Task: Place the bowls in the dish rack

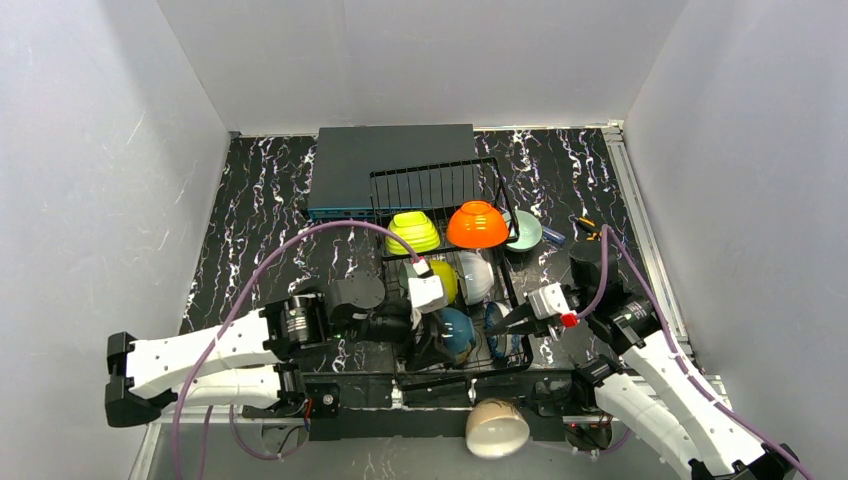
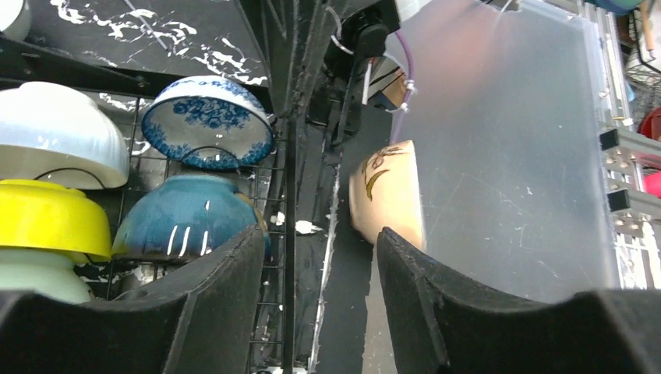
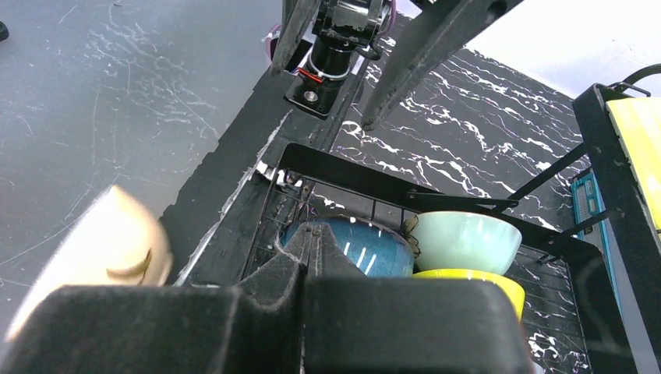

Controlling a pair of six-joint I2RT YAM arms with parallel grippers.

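Observation:
The beige bowl (image 1: 497,430) is beyond the table's front edge, clear of both grippers. It appears in the left wrist view as a tan bowl (image 2: 383,183) on its side, and blurred at the left of the right wrist view (image 3: 109,249). My right gripper is shut with nothing between its fingers, above the front of the black dish rack (image 3: 358,167). My left gripper stands open and empty over the rack's front left. Inside the rack lie a blue bowl (image 2: 183,218), a blue-patterned bowl (image 2: 206,125), a yellow bowl (image 2: 51,218) and a white bowl (image 2: 62,128).
On the rack's upper tier sit a lime bowl (image 1: 413,232) and an orange bowl (image 1: 477,224). A pale green bowl (image 1: 526,231) rests right of the rack. Behind stands a dark flat box (image 1: 390,150). Bare marbled table (image 1: 260,230) shows at left.

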